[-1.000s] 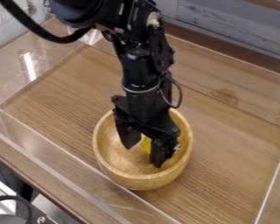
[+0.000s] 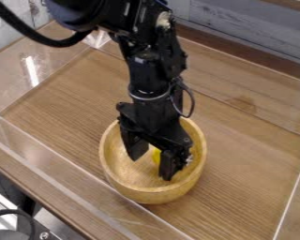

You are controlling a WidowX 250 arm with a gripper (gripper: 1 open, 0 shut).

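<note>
My black gripper (image 2: 153, 152) reaches down into a round tan wooden bowl (image 2: 121, 178) in the camera view. Its two fingers stand apart, one at the left and one at the right inside the bowl. Between them, partly hidden by the right finger, sits a small yellow object (image 2: 159, 156) on the bowl's floor. I cannot tell whether the fingers touch it.
The wooden table (image 2: 247, 169) is bare to the right of the bowl and at the upper left. Black cables hang at the lower left and top left corners.
The arm and gripper have shifted very slightly; the bowl and yellow object look much the same.
</note>
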